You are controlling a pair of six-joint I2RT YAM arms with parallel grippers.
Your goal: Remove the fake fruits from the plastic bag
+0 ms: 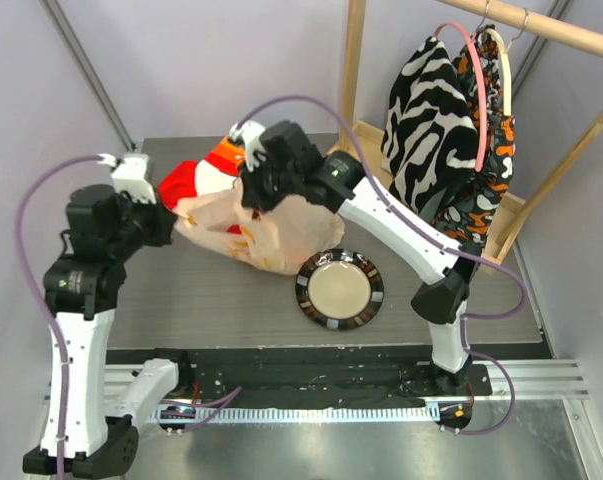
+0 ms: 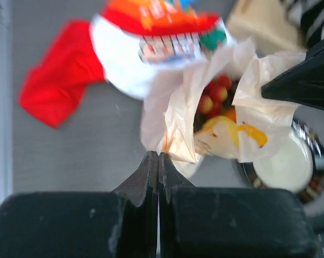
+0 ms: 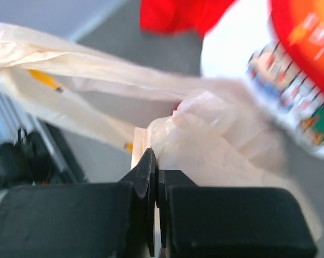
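Note:
The thin, pale peach plastic bag [image 1: 293, 235] is stretched between my two grippers above the table. My left gripper is shut on one edge of its mouth, and my right gripper is shut on another part of the plastic. Through the opening, the left wrist view shows red round fruits [image 2: 218, 92] and a yellow fruit [image 2: 222, 128] inside. The bag's folds hide most of its contents. In the top view, the left gripper [image 1: 171, 213] is at the bag's left end and the right gripper [image 1: 249, 203] is over its upper part.
A plate [image 1: 339, 290] with a dark patterned rim lies right of the bag. Behind the bag is a red and white festive cloth [image 1: 216, 170]. Patterned clothes [image 1: 431, 125] hang from a wooden rack at the right. Table space is free at front left.

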